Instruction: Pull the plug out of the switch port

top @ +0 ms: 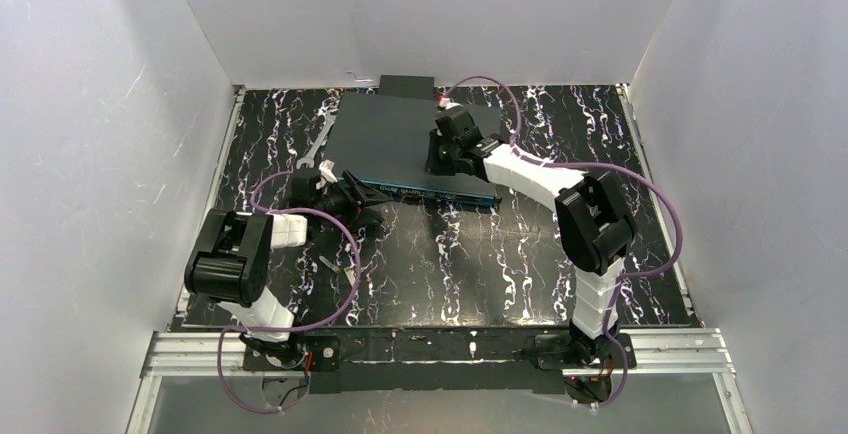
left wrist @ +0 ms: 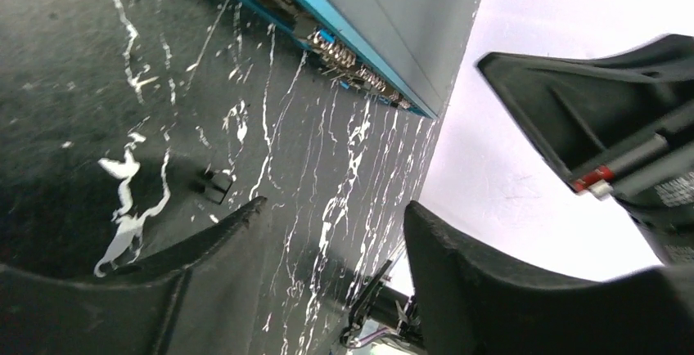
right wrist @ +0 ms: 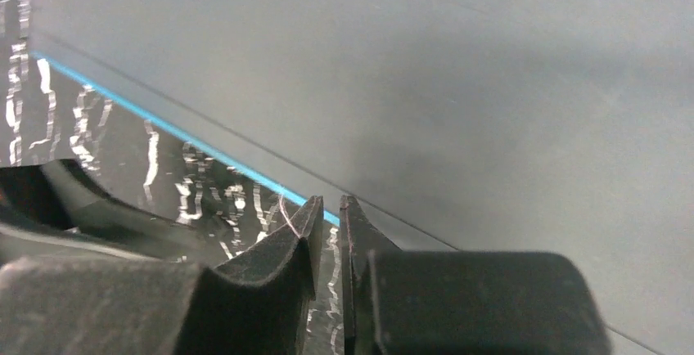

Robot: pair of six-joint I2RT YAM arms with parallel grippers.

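The switch (top: 375, 134) is a wide dark grey box with a blue front edge, and its row of ports (left wrist: 353, 67) shows in the left wrist view. On the marble table before it lies a small dark piece (left wrist: 216, 185), apart from the ports; whether it is the plug I cannot tell. My left gripper is open near the switch's front edge, nothing between its fingers. Over the switch's top hangs my right gripper, its fingertips a narrow gap apart and nothing visible between them. No plug shows seated in the visible ports.
Two small pale pieces (top: 329, 264) lie on the table toward the front left. A grey strip (top: 318, 141) lies along the switch's left side. Purple cables loop around both arms. The table's front middle and right are clear.
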